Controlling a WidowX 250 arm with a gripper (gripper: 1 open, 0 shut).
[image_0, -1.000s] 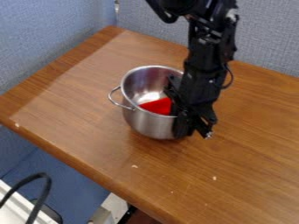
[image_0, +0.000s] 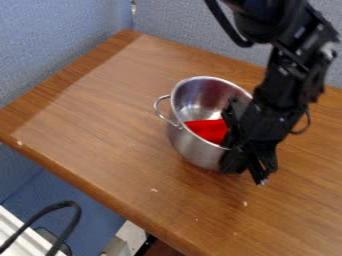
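Observation:
A steel pot (image_0: 197, 100) with a thin side handle stands on the wooden table (image_0: 107, 120), holding a red object (image_0: 207, 130). My black gripper (image_0: 245, 152) is down at the pot's right side, over its rim and partly hiding it. The gripper looks shut; whether anything thin, such as the rim, sits between its fingers is hidden.
The table is clear to the left and in front of the pot. Blue-grey padded walls stand at the back and left. A white object (image_0: 20, 248) with a loose black cable over it lies below the table's left edge.
My gripper has moved to the right, and the pot has shifted rightward along with it across the table.

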